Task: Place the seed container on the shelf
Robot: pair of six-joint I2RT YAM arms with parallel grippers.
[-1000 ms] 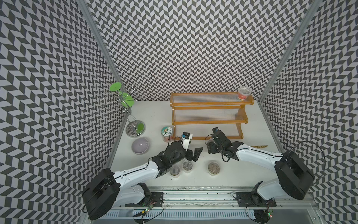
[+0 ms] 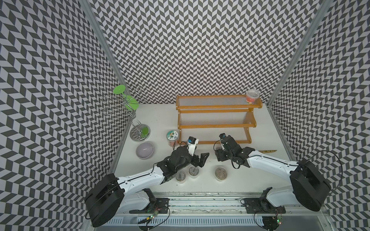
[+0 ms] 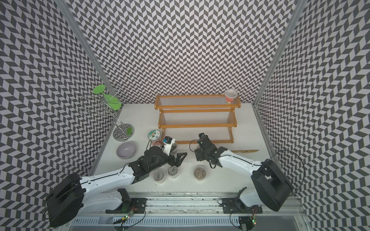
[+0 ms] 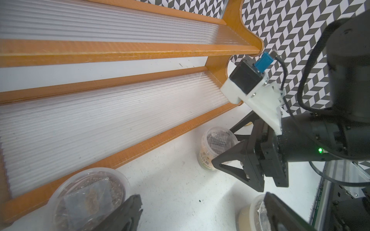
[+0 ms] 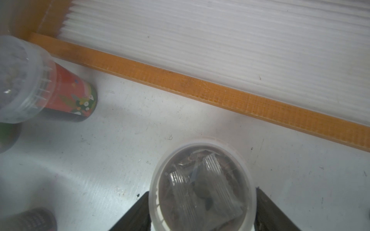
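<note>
A clear-lidded seed container (image 5: 202,188) with small packets under its lid stands on the table in front of the wooden shelf (image 2: 215,126). In the right wrist view, the fingers of my right gripper are on either side of its rim; whether they press on it cannot be told. The left wrist view shows the same container (image 4: 216,144) upright at the right gripper's spread fingertips. My left gripper (image 2: 203,158) is open and empty, left of the right one. Another container (image 2: 252,96) sits at the right end of the top tier.
Several more containers stand around the arms: one by the shelf's left end (image 2: 172,137), others near the front edge (image 2: 220,173). At left are a purple bowl (image 2: 145,150) and a wire rack (image 2: 131,111). Both lower tiers look empty.
The left arm and the visible containers have stayed put.
</note>
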